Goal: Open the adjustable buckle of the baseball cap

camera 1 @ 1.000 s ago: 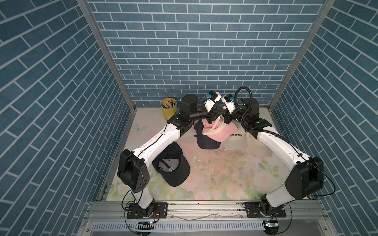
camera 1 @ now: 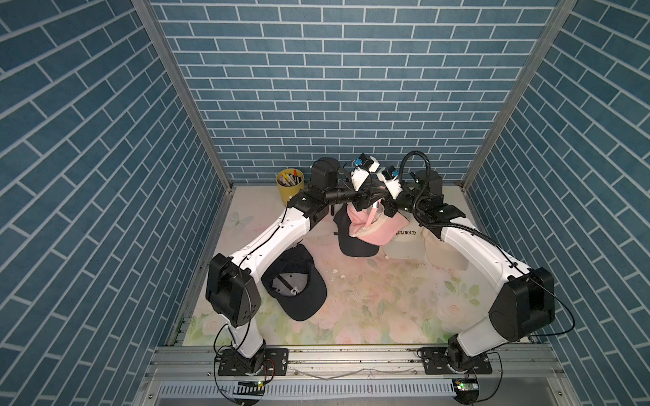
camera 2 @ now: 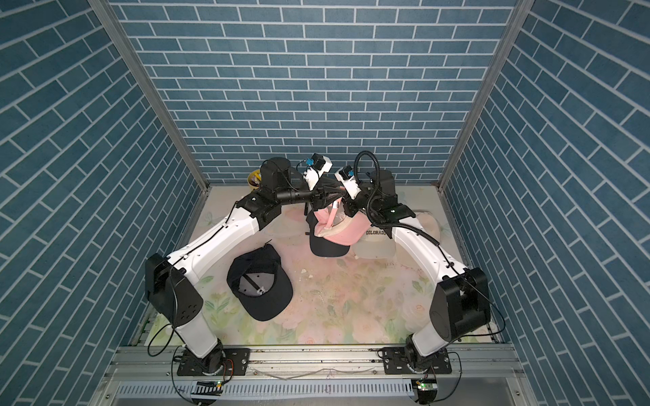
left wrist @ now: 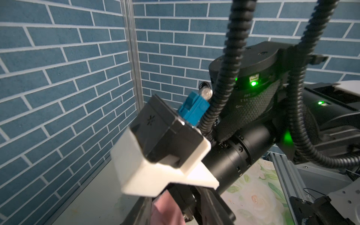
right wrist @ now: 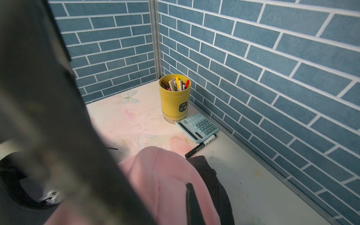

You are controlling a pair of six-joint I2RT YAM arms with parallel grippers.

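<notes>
A pink baseball cap (camera 1: pixel 379 230) rests on a dark cap at the back middle, its pink strap (camera 1: pixel 372 214) standing up toward the grippers. My left gripper (camera 1: pixel 375 196) and right gripper (camera 1: pixel 387 203) meet above it. In the left wrist view a piece of pink fabric (left wrist: pixel 166 211) shows low between blurred fingers, beside the right gripper's housing; the left gripper is open. My right gripper is shut; in the right wrist view its near parts are blurred over the pink crown (right wrist: pixel 161 176). The buckle itself is hidden by the grippers.
A black cap (camera 1: pixel 308 291) lies front left. Light caps (camera 1: pixel 403 247) are at the right. A yellow pen cup (right wrist: pixel 174 101), calculator (right wrist: pixel 196 127) and marker (right wrist: pixel 198 148) stand or lie along the back. The front middle of the table is clear.
The two grippers have shifted slightly at the same spot over the pink cap, with their top housings a little closer together than about a second ago. The caps have stayed put.
</notes>
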